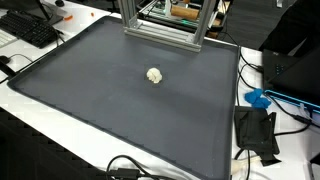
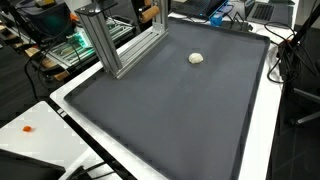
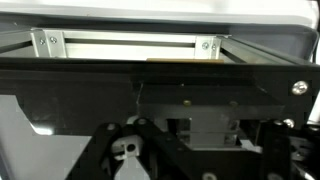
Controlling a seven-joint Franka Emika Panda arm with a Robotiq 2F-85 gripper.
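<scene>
In the wrist view, my gripper is at a wide black bar that runs across the front of a pale, metal-sided compartment. A dark block shows right at the fingers, and whether they grip it or merely touch it cannot be told. Inside the compartment, a tan strip is partly visible behind the bar. Neither exterior view clearly shows the gripper. A small round cream object lies alone on the dark grey mat, and exterior view 2 shows the same cream object near the mat's far edge.
A silver frame stands at the mat's back edge. Beside the mat on the right are a blue item, a black pouch-like item and cables. A keyboard sits at the left. Most of the mat is clear.
</scene>
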